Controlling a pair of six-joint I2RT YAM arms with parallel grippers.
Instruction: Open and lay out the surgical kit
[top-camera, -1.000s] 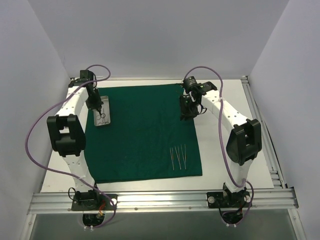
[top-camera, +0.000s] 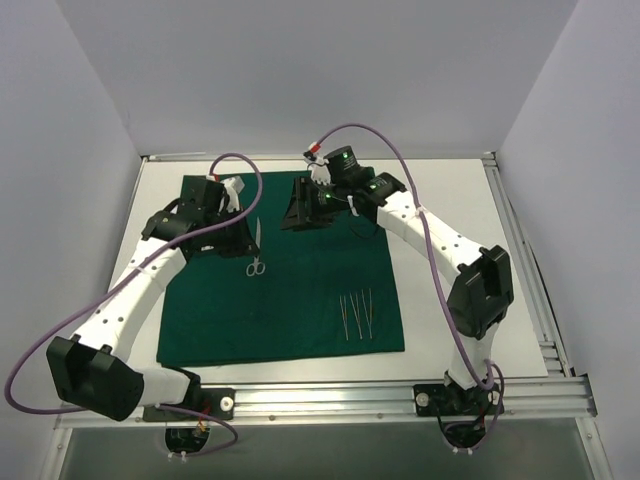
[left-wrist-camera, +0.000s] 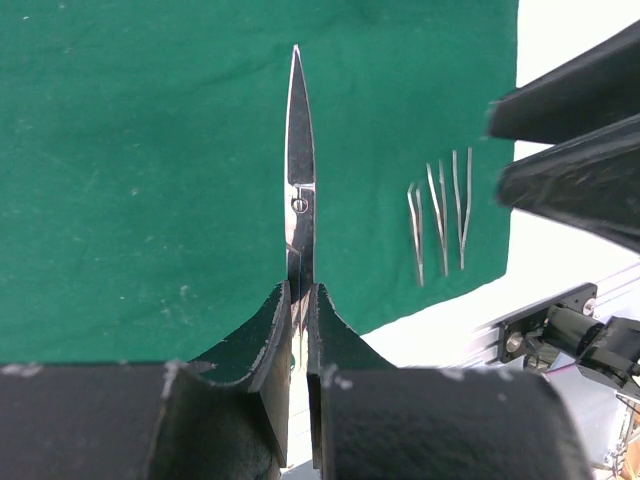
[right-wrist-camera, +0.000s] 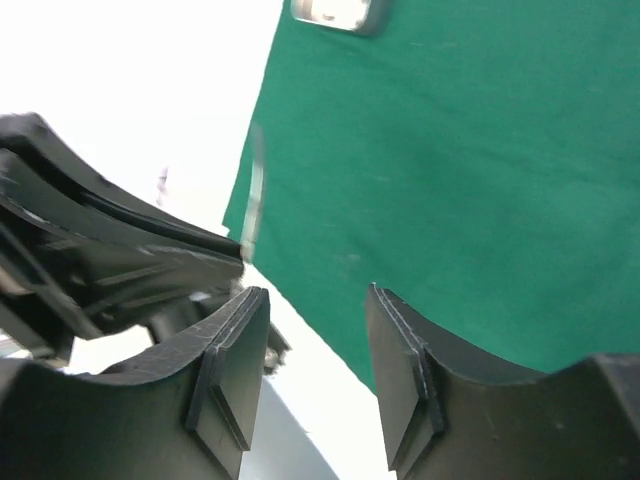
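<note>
My left gripper (top-camera: 244, 243) is shut on a pair of scissors (top-camera: 256, 268), lifted over the green cloth (top-camera: 270, 320) with the blade upright in the left wrist view (left-wrist-camera: 300, 140). My right gripper faces it a short way to the right, fingers apart with nothing between them. Several slim metal instruments (top-camera: 356, 318) lie in a row at the front right of the cloth. The steel tray (right-wrist-camera: 338, 12) shows at the top of the right wrist view; in the top view the left arm hides it.
White table (top-camera: 460, 200) borders the cloth, with the metal frame rail (top-camera: 320, 395) along the front. The middle and front left of the cloth are clear.
My left gripper has moved right from the tray at the back left, lifting scissors out. My right gripper has moved left toward it, to the middle.
</note>
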